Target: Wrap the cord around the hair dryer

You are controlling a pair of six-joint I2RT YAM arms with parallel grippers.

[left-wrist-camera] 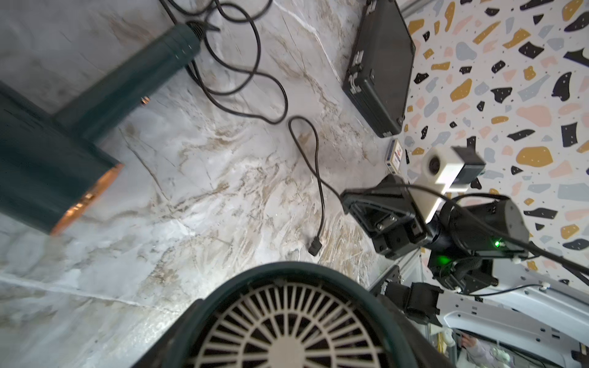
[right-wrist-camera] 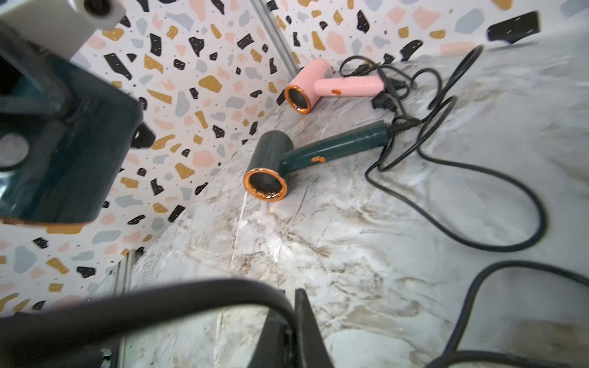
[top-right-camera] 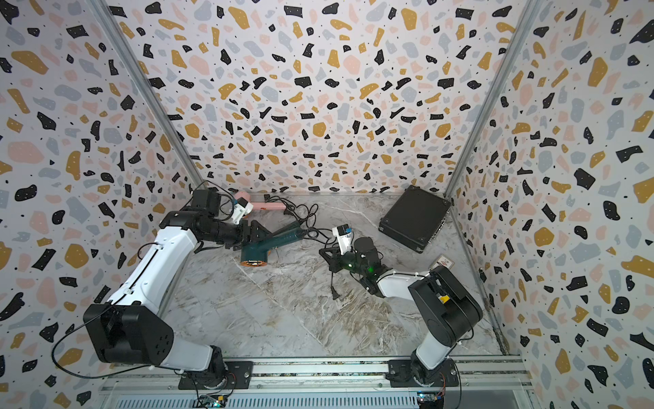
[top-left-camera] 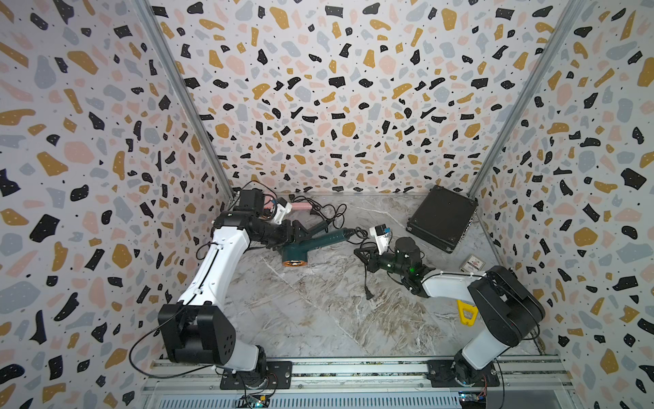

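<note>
My left gripper [top-left-camera: 291, 235] is shut around the barrel of a dark teal hair dryer [top-left-camera: 327, 240], held above the table with its handle pointing right. The dryer's rear grille [left-wrist-camera: 287, 325] fills the bottom of the left wrist view. A black cord [right-wrist-camera: 233, 289] arches from this dryer across the right wrist view to my right gripper, whose fingers are together on it. Below the right gripper hangs the cord's free end, with its plug [left-wrist-camera: 314, 246] near the marble surface. The fingers hide the gripped stretch of cord.
A second teal dryer [right-wrist-camera: 337, 150] lies on the table behind, its loose cord looping rightward. Farther back lies a pink dryer [right-wrist-camera: 343, 86]. A black case [top-left-camera: 442, 218] stands at the back right, with a small box [top-left-camera: 472, 263] near it. The front middle is clear.
</note>
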